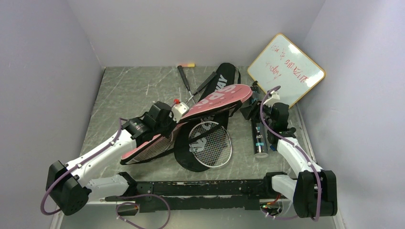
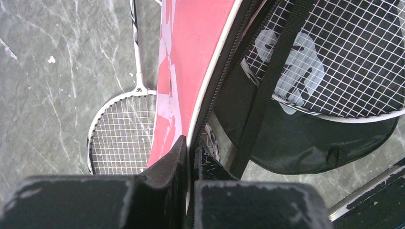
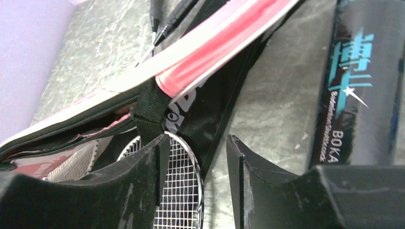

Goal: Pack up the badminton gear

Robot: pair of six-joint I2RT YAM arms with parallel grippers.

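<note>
A pink and black racket bag [image 1: 222, 98] lies slantwise across the middle, its side zip gaping. My left gripper is shut on the bag's white-piped zip edge. One racket [image 1: 211, 148] rests on a black bag [image 1: 191, 164] with white lettering, under the pink bag's black strap [image 2: 272, 76]. Another racket [image 2: 122, 129] is partly hidden beneath the pink bag. At the right, my right gripper is open and empty, above the tabletop between the pink bag and a black shuttle tube [image 1: 259, 140] marked A01.
A whiteboard [image 1: 286, 67] with red writing leans at the back right. Near the back wall lies a yellow-orange object [image 1: 187, 65]. Grey tabletop [image 1: 124, 95] is bare at the left and back left.
</note>
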